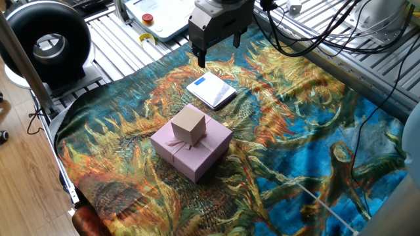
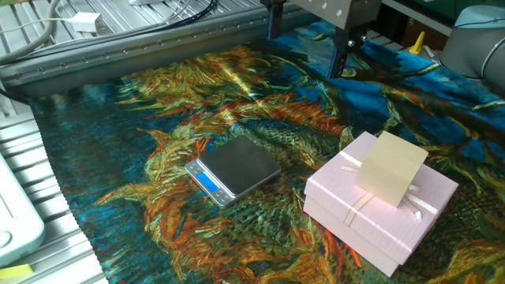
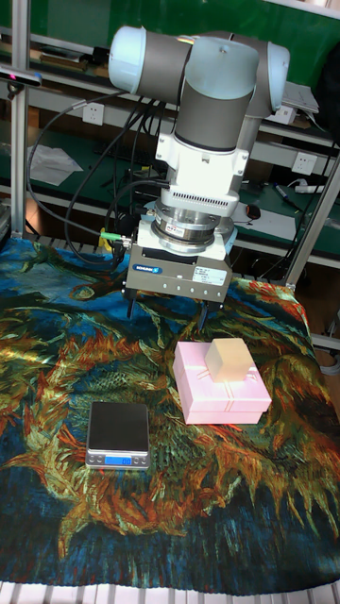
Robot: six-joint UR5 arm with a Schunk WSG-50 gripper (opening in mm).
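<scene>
A small tan cube [image 1: 189, 125] rests on the lid of a pink gift box [image 1: 195, 157] tied with a ribbon. Beside the box lies a flat digital scale [image 2: 239, 164], its dark weighing plate bare and its blue display lit. My gripper [image 3: 165, 320] hangs above the cloth, behind the scale and box in exterior view 3. Its two fingers stand wide apart with nothing between them, and it touches neither the cube, the box nor the scale.
A wrinkled, painted-pattern cloth [image 1: 275, 177] covers the table, with free room around the box and scale. A metal rail [image 2: 158, 51] runs along one edge. A panel with a red button [image 1: 147, 19] and a black ring-shaped object [image 1: 72, 39] sit outside the cloth.
</scene>
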